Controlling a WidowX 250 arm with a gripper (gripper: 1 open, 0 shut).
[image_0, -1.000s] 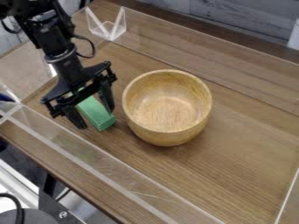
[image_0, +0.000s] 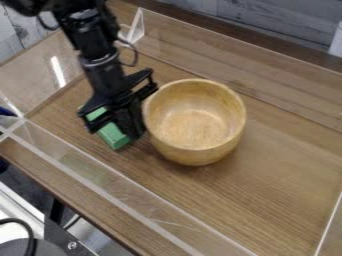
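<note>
A green block (image_0: 110, 135) lies on the wooden table, left of a large light wooden bowl (image_0: 203, 118). My black gripper (image_0: 127, 122) is low beside the bowl's left wall, above and partly over the block. Its fingers are blurred, so whether it is open or holds anything is unclear.
The wooden table (image_0: 254, 210) is clear in front and to the right. A transparent edge runs along the left side, with cables and a dark part at the lower left.
The green block now shows left of the fingertips, unlike about a second ago.
</note>
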